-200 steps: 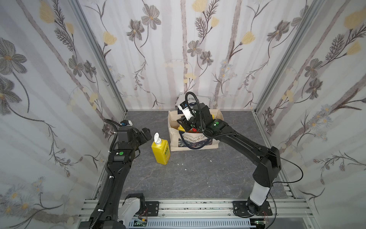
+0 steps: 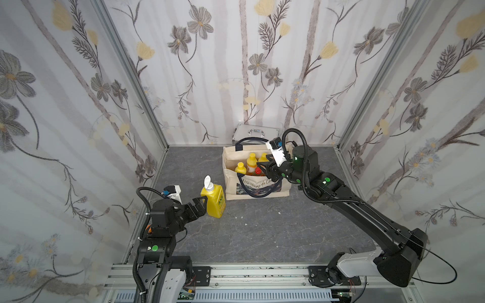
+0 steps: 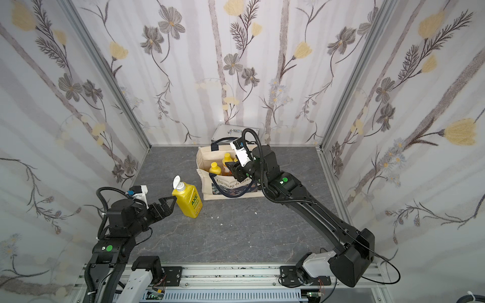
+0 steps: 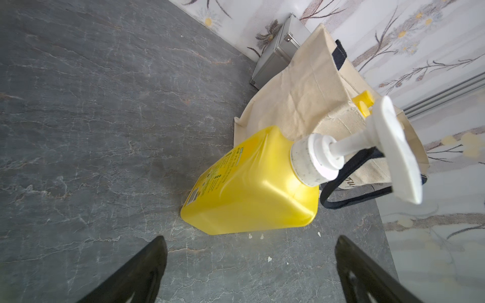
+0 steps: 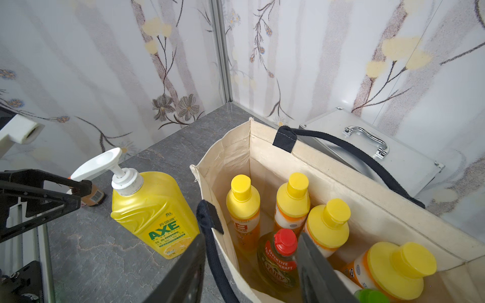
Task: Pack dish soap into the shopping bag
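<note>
A yellow AXE dish soap bottle (image 2: 214,203) with a white pump stands on the table, left of a canvas shopping bag (image 2: 230,184). My left gripper (image 2: 201,207) is open just left of the bottle, nothing between its fingers; in the left wrist view the bottle (image 4: 242,186) lies ahead of the fingertips. My right gripper is over the bag, fingers apart, above its front edge and contents: several yellow-capped bottles (image 5: 241,202) and a red-capped bottle (image 5: 275,262); no hold on any shows.
A metal case (image 5: 368,151) stands behind the bag against the back wall. The grey table (image 2: 262,232) is clear in front. A small brown bottle (image 5: 95,196) is partly visible at the far left.
My left gripper has moved toward the front and right, closer to the bottle's side. My right gripper has moved right over the bag. The bottle and bag look unchanged.
</note>
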